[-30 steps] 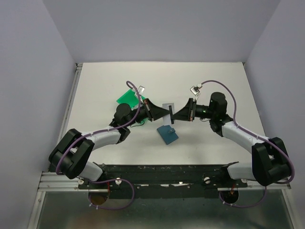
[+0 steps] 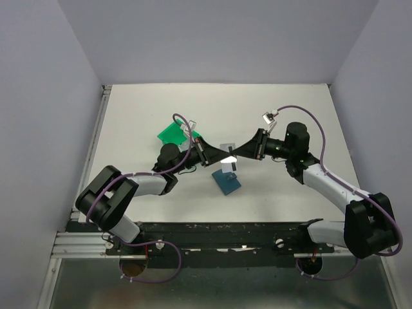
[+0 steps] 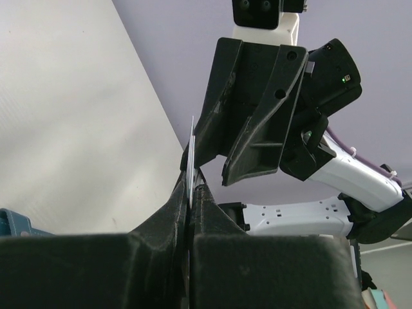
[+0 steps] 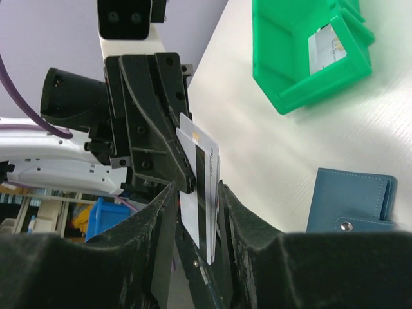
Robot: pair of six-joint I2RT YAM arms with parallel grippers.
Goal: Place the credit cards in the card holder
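My left gripper is shut on a white card [image 4: 207, 168] with a dark stripe, held upright above the table. Its edge looks doubled, perhaps two cards slightly offset. In the top view the card [image 2: 228, 165] hangs where both grippers meet, just beyond the blue card holder [image 2: 226, 182], which lies flat on the table. Around the card's near edge my right gripper stands slightly open, one finger on each side. The left wrist view shows the card [image 3: 191, 154] edge-on, and only a corner of the holder [image 3: 14, 223].
An open green box [image 4: 293, 96] stands at the back left, with a whitish card-like piece [image 4: 324, 50] inside. The table [image 2: 296, 206] is bare to the right and in front. Both arms nearly touch over the middle.
Both arms have shifted slightly to the right, and the card with them. The card's angle has changed a little as seen from above. The holder and box have not moved.
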